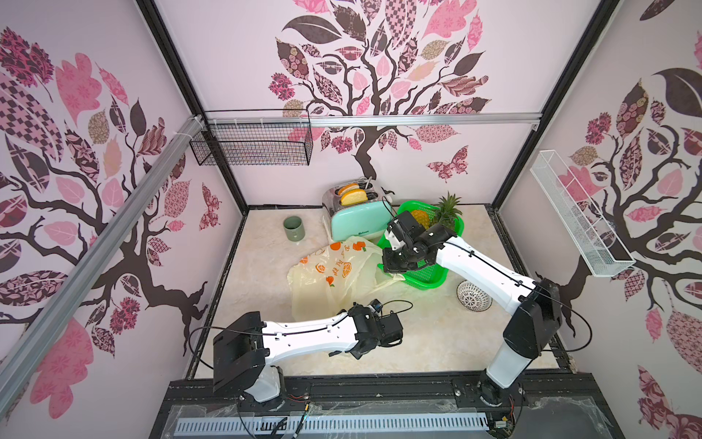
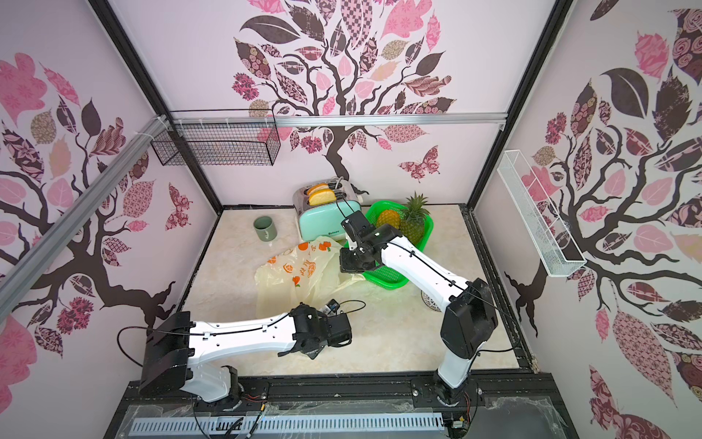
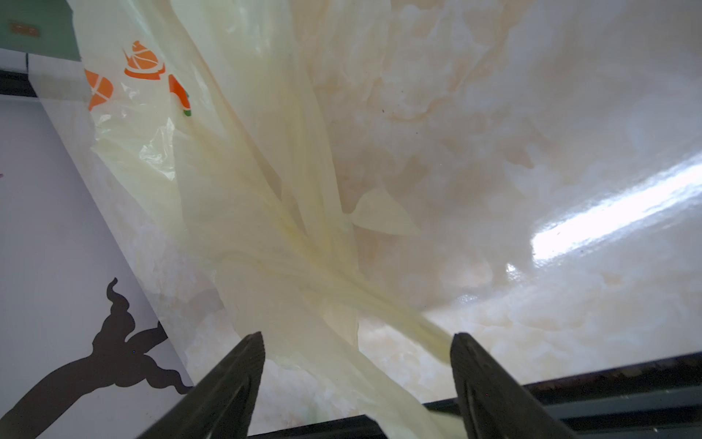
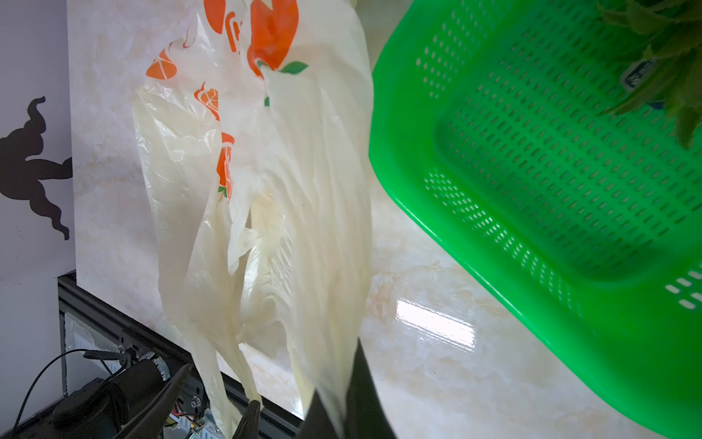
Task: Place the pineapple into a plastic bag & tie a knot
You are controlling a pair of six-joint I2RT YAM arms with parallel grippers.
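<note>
A cream plastic bag [image 1: 325, 281] with orange fruit prints lies crumpled over the middle of the counter. My right gripper is shut on a gathered part of it, beside the green basket [image 4: 409, 190]. My left gripper is open over the bag's near end, with loose film between and below its fingers. In the top views the pineapple [image 2: 414, 223] stands in the back of the basket with another yellow fruit, partly behind the right arm.
A toaster-like mint appliance [image 1: 358, 219] stands at the back, a green cup [image 1: 294, 228] to its left. A patterned round holder [image 1: 474, 296] sits right of the basket. The counter is clear at far left and front right.
</note>
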